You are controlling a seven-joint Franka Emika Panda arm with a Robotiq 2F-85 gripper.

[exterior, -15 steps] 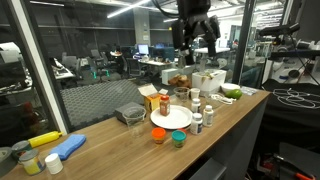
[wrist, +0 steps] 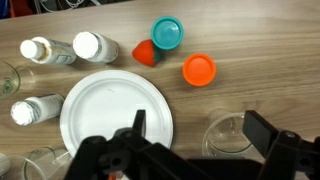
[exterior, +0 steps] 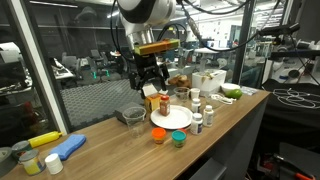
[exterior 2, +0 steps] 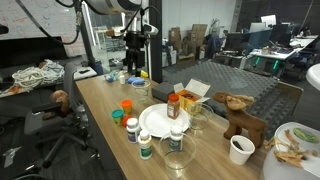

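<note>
My gripper (exterior: 149,86) hangs open above the table, with nothing between its fingers. In the wrist view a white plate (wrist: 112,95) lies to the left, partly covered by the left finger (wrist: 137,125). An orange cup (wrist: 199,70) and a teal cup (wrist: 167,33) stand beyond the gripper, with a small red object (wrist: 147,52) beside them. Below the right side of the fingers is a clear glass (wrist: 226,145). Exterior view 1 shows a red-brown bottle (exterior: 164,105) and an orange box (exterior: 152,104) behind the plate.
White bottles (wrist: 96,46) stand around the plate's right side. In exterior view 2, a brown toy animal (exterior 2: 240,115), a white mug (exterior 2: 242,149) and a bowl (exterior 2: 295,140) occupy the near right end. Bare wood (exterior: 110,150) lies left of the cups.
My arm has swung left and come down from high on the right, bringing the gripper over the area by the box and clear glass. The tabletop objects appear unmoved.
</note>
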